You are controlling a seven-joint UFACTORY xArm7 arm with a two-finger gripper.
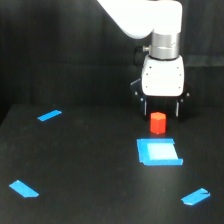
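A small red block (158, 123) stands on the dark table, just behind a blue-bordered white square (160, 152). My gripper (162, 108) points down from the white arm, over and slightly behind the block as seen here. Its dark fingers are hard to make out against the black backdrop, but they appear spread wide on either side, so it looks open. No contact with the block can be made out.
Blue tape strips lie at the back left (49, 115), front left (23, 188) and front right (195, 197). Apart from the block and the square, the table between them is bare. A black curtain (60, 50) hangs behind.
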